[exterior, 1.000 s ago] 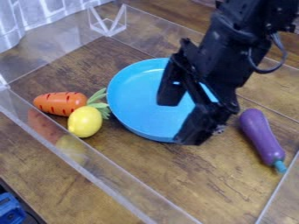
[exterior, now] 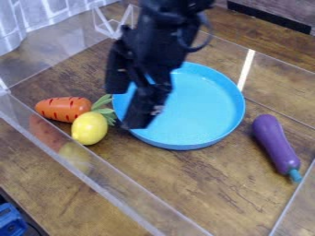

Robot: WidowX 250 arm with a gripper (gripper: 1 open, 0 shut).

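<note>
My gripper [exterior: 131,97] is blurred and hangs over the left part of a blue round tray [exterior: 197,111], its fingers apart with nothing seen between them. Just left and below it lie a yellow lemon [exterior: 88,129] and an orange toy carrot [exterior: 59,109] with green leaves. A purple toy eggplant [exterior: 274,145] lies to the right of the tray.
Clear plastic walls edge the wooden table [exterior: 160,194]. A white cloth [exterior: 18,18] is at the back left, and a blue object [exterior: 10,221] is at the lower left. The front middle is free.
My gripper has moved left across the tray, toward the lemon and carrot, uncovering the tray's right side. The toys have not visibly moved.
</note>
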